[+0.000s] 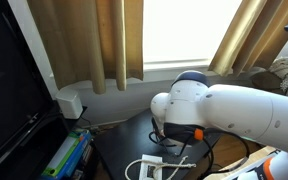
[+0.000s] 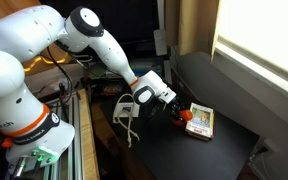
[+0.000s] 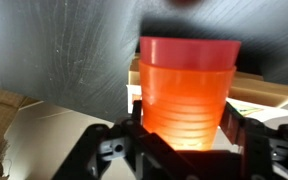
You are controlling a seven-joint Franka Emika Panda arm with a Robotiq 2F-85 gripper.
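A red-orange object, cup-like or bottle-like point(image 3: 187, 95), fills the middle of the wrist view between the dark fingers of my gripper, which is shut on it. In exterior view 2 the same red object point(image 2: 185, 115) shows at the end of the arm, low over or on the dark table; which of the two I cannot tell. Right beside it is a pale box or book point(image 2: 200, 123) with a coloured cover. Exterior view 1 has the gripper and the held object mostly hidden behind the white arm point(image 1: 209, 105).
A white device with a looping pale cable point(image 2: 127, 112) lies on the near side of the dark table point(image 2: 219, 158). The tabletop right of the box is clear. A windowed wall with curtains point(image 1: 87, 40) bounds the back.
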